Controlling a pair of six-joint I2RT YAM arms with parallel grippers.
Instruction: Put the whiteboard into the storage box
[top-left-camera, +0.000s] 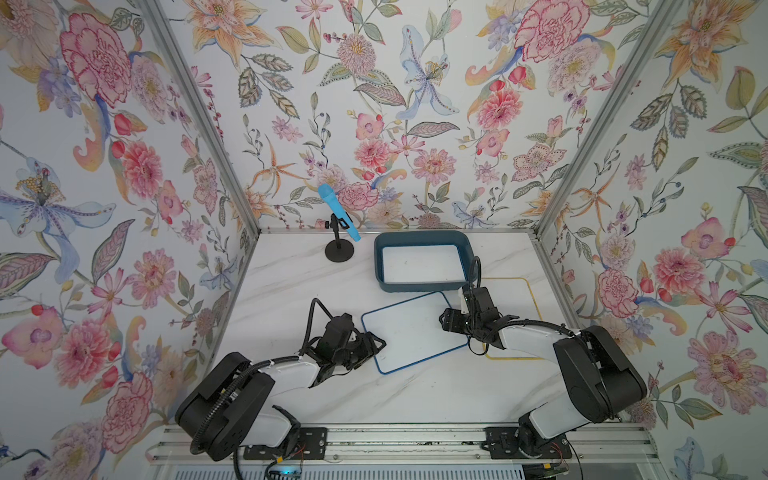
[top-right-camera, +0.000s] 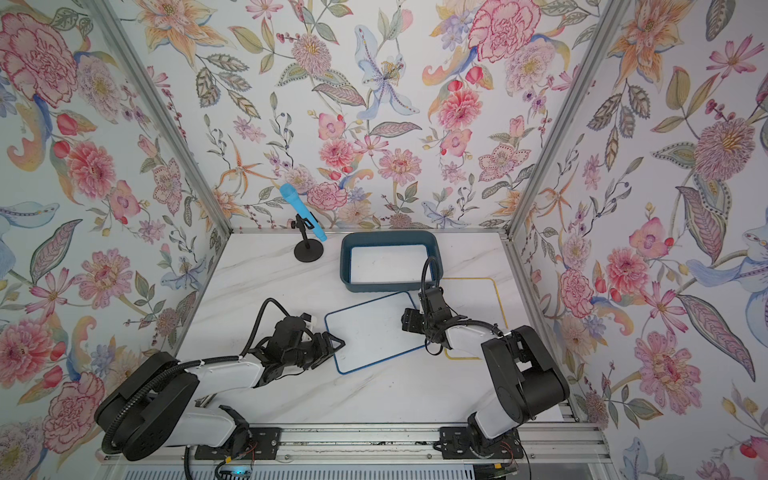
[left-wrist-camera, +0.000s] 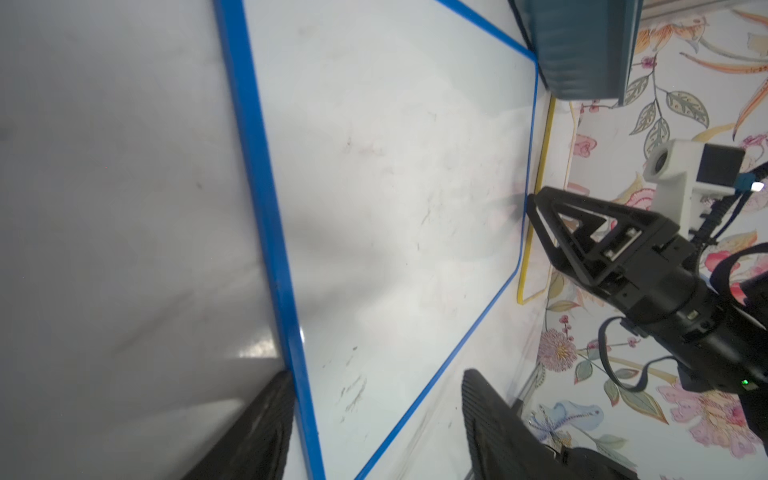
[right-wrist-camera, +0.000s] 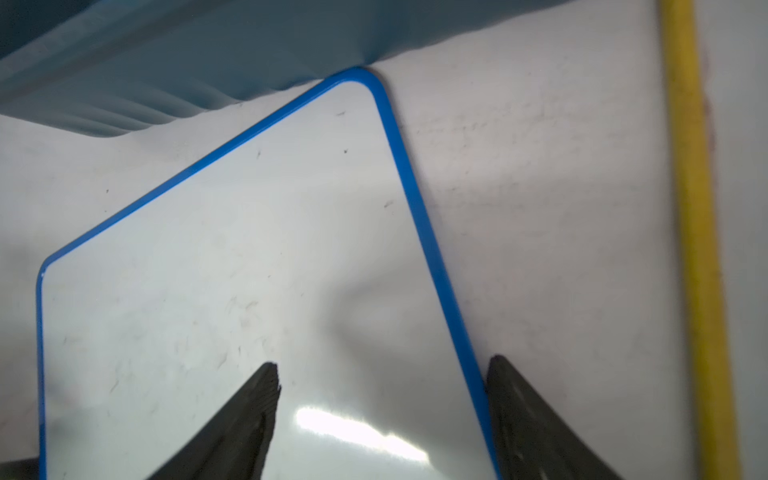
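The whiteboard with blue edging lies flat on the table, tilted slightly, just in front of the dark teal storage box. My left gripper is at the board's left short edge, fingers apart, one finger touching the blue strip. My right gripper stands at the opposite short edge, open, one finger against the edging. Nothing is gripped between either pair of fingers. The box holds a white panel or floor.
A yellow-edged board lies to the right, under my right arm. A blue microphone on a black stand stands at the back left. Bare table is clear at left and along the front.
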